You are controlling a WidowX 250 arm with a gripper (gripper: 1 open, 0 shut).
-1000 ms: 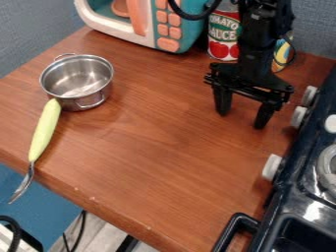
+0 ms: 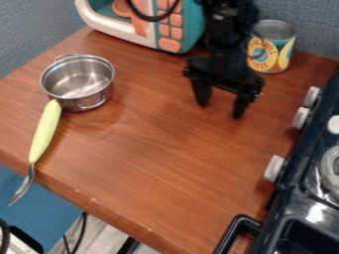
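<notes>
My black gripper (image 2: 220,103) hangs over the back right of the wooden table, its two fingers apart with nothing visible between them, slightly blurred. Behind it at the right stands a yellow-labelled can (image 2: 272,50). A steel pot (image 2: 78,80) sits at the left, with a yellow-handled utensil (image 2: 44,134) lying below it, its metal end past the table's left edge.
A teal and white toy microwave (image 2: 125,20) stands at the back left. A black toy stove (image 2: 307,208) with white knobs fills the right side. The middle of the table (image 2: 153,174) is clear.
The gripper has moved left and up in the view, toward the back, and now covers where the tomato sauce can showed. More of the yellow can is visible.
</notes>
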